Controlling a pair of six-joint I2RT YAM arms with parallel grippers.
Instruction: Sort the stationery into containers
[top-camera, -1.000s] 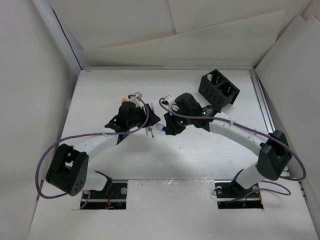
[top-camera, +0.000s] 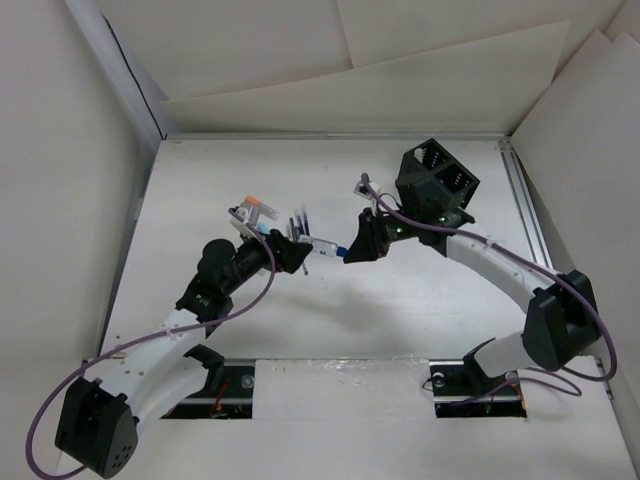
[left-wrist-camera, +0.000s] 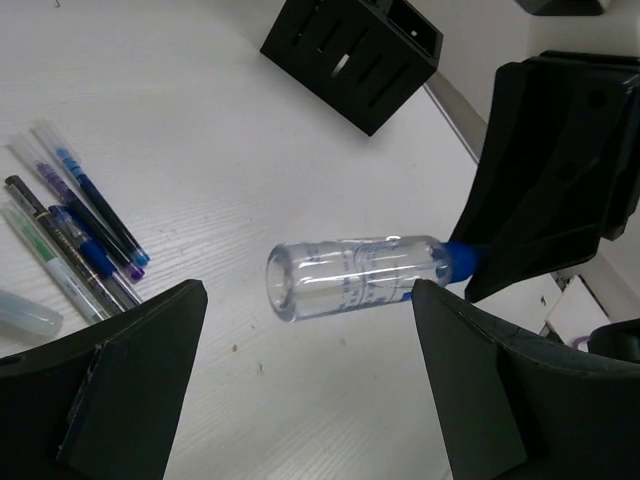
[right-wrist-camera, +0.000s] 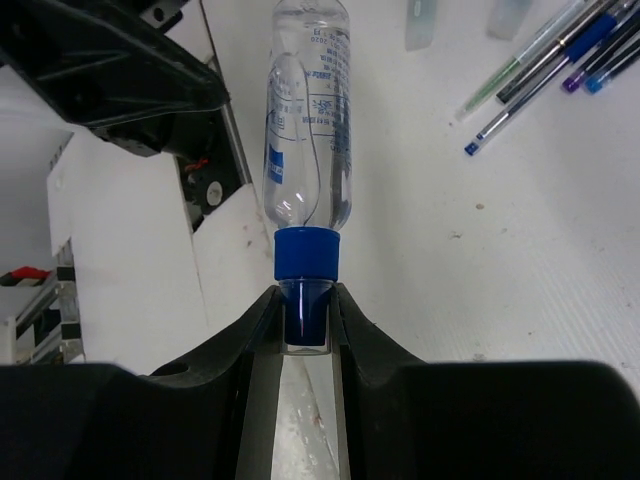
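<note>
A clear plastic bottle with a blue cap is held at its cap by my right gripper, which is shut on it; in the left wrist view the bottle (left-wrist-camera: 350, 275) lies crosswise in front of my left gripper, which stands open with nothing between its fingers. Several pens (left-wrist-camera: 75, 240) lie on the table left of the bottle, with pale translucent items (right-wrist-camera: 418, 20) beside them. A black slotted organizer (top-camera: 438, 175) stands at the back right of the table.
Bare white table (top-camera: 340, 310) spreads in front of both grippers and at the back left. Pale boards wall the back and sides, and cables run over both arms.
My right gripper has moved rightward with the bottle in it, away from the left gripper. The left arm has drawn back toward the lower left.
</note>
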